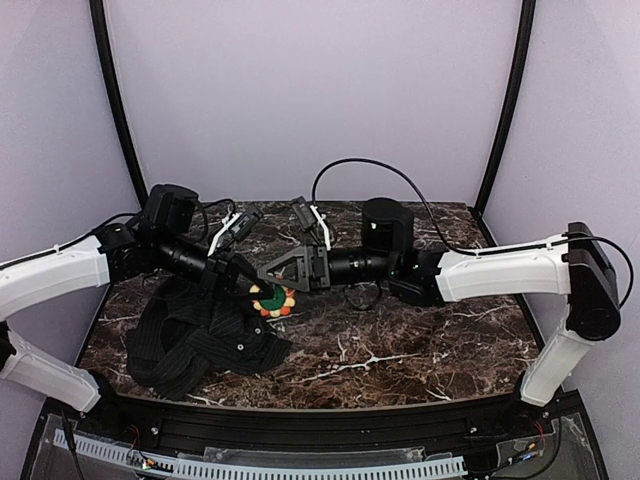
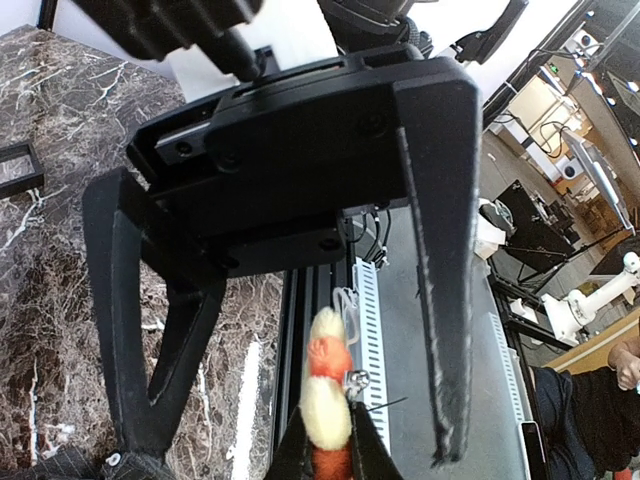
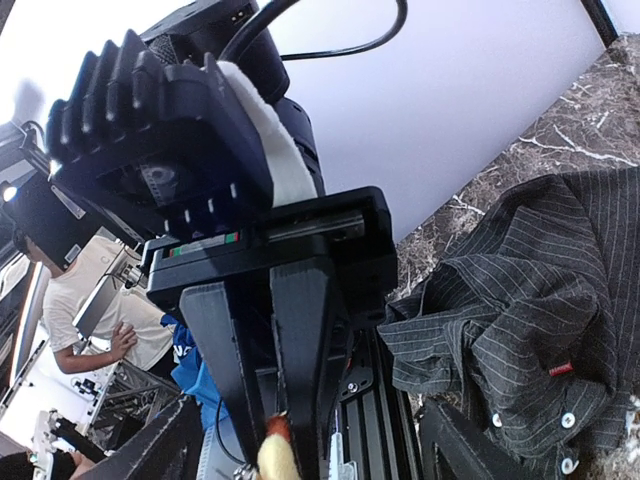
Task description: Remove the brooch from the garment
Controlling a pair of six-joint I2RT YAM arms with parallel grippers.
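Note:
A flower brooch point(image 1: 273, 301) with green centre and yellow and orange petals hangs between both grippers, above the table. My left gripper point(image 1: 245, 278) is shut on it; in the left wrist view its petals point(image 2: 326, 410) rise from the fingertips, with a small metal piece beside them. My right gripper point(image 1: 285, 268) stands part open just right of and above the brooch, its fingers straddling the view of it in the left wrist view. The dark pinstriped garment point(image 1: 190, 350) lies crumpled on the table below left, with buttons and a red tag point(image 3: 560, 369).
The marble table point(image 1: 420, 355) is clear at front right and at the back. Walls surround it at back and sides. Both arms meet over the middle left of the table.

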